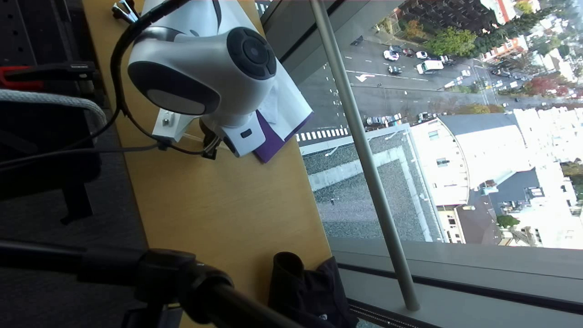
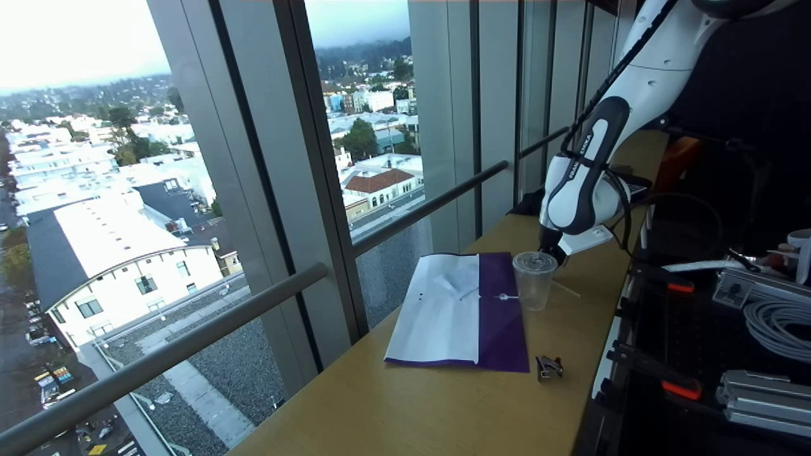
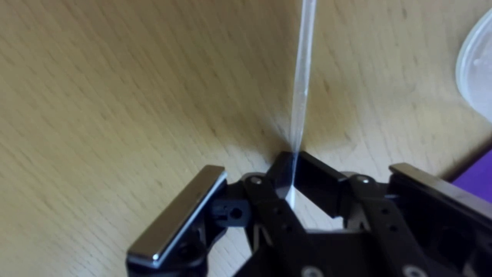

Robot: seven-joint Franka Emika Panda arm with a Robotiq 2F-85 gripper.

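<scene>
In the wrist view a thin, clear straw-like stick (image 3: 302, 74) runs up from between the black fingertips of my gripper, which is shut on it near one end. The wooden table lies close beneath. A clear plastic cup (image 3: 479, 69) shows partly at the right edge there. In exterior view 2 the lidded cup (image 2: 534, 287) stands upright just in front of my gripper, hiding part of it. Part of the thin stick (image 2: 566, 289) is faintly visible to the cup's right. The arm hides most of the gripper in exterior view 1.
A purple folder (image 2: 505, 334) with white paper (image 2: 434, 327) lies left of the cup. Nearer the camera sits a metal binder clip (image 2: 548, 368). In exterior view 1, a dark cloth item (image 1: 311, 289) lies at the table's far end, with bare wood (image 1: 229, 207) between.
</scene>
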